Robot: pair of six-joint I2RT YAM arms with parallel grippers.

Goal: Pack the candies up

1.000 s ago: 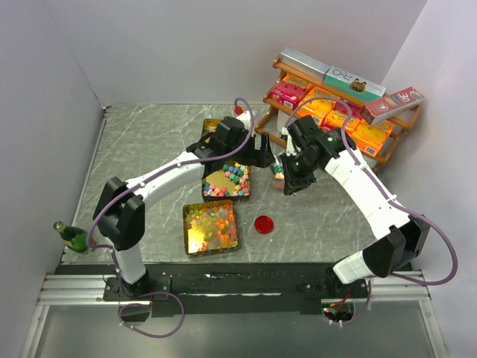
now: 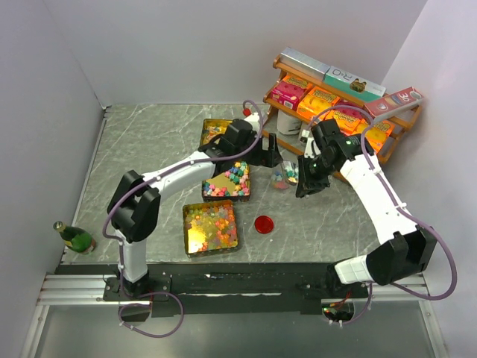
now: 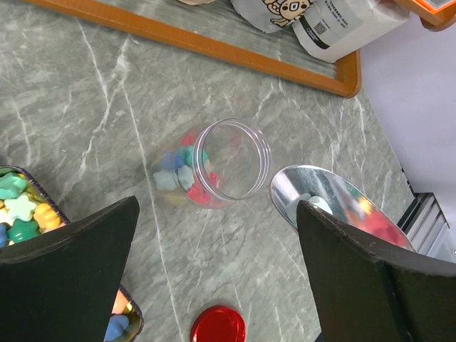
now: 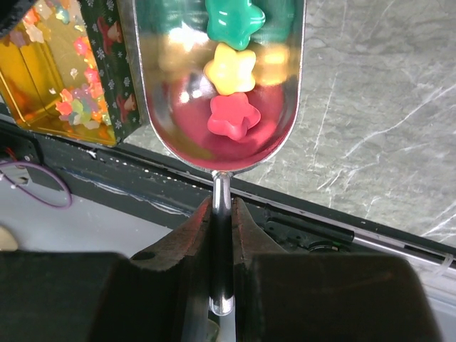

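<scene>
A clear jar (image 3: pixel 231 160) stands uncapped on the table, with red, blue and white candies (image 3: pixel 187 168) inside. Above it, my left gripper is open, with no object between its fingers. To the jar's right, a metal scoop (image 4: pixel 228 146) holds green, yellow and red star-shaped candies (image 4: pixel 232 69). My right gripper is shut on the scoop's handle. In the top view the scoop (image 2: pixel 291 171) points towards the jar. The round red lid (image 2: pixel 264 224) lies on the table in front of the jar.
A tray of colourful candies (image 2: pixel 227 186) sits under my left arm, and another tray (image 2: pixel 210 227) is nearer the front. A wooden shelf (image 2: pixel 402 138) with boxes fills the back right. A green bottle (image 2: pixel 74 237) is at the far left.
My right gripper has drawn away to the right with the scoop, uncovering more of the jar. The left gripper has shifted slightly right.
</scene>
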